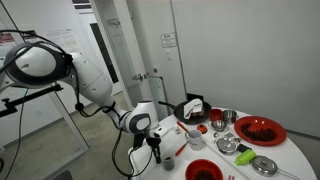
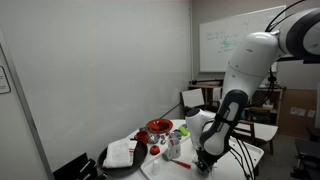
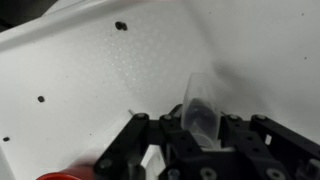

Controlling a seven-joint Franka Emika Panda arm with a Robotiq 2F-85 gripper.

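Observation:
My gripper (image 1: 157, 157) is low over the near left side of the white table, its fingers pointing down. In the wrist view, the gripper is shut on a shiny, pale greyish object (image 3: 200, 100) that sticks out past the fingertips; what it is I cannot tell. Just right of the gripper, in exterior view 1, is a small dark-mouthed cup (image 1: 169, 163); whether they touch is unclear. From the other side, the arm hides most of the gripper (image 2: 205, 165).
A red bowl (image 1: 204, 170) lies to the right of the cup. Beyond are a white pot (image 1: 195, 140), a green item (image 1: 245, 157), a lidded pan (image 1: 264, 165), a large red plate (image 1: 262, 130) and a black pan (image 1: 194, 112) with a white cloth. Bare white surface shows below the gripper.

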